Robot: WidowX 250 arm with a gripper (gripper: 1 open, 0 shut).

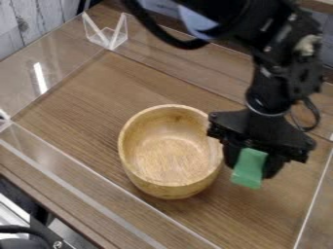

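My gripper (259,152) is shut on a green object (250,169), held just right of the wooden bowl (169,156). The black gripper body hides the object's upper part. The bowl looks empty and sits on the wooden table (78,107).
The left and back of the table are mostly clear. A small clear plastic piece (107,34) stands at the far back left. The front right of the table is bare.
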